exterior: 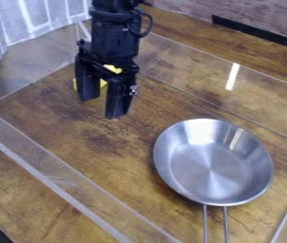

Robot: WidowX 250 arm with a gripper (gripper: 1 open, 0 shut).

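My black gripper [105, 102] hangs over the wooden table at the upper left, open, with its fingers apart. Behind it, partly hidden by the gripper, a yellow object [86, 83] lies on the table. A steel pan [214, 161] with its long handle toward the near edge sits at the lower right.
The wooden table [83, 180] is clear at the lower left and in the middle. Clear plastic or metal edges [32, 160] run along the left side, and a pale translucent object [7, 33] stands at the upper left. A dark strip lies at the back right.
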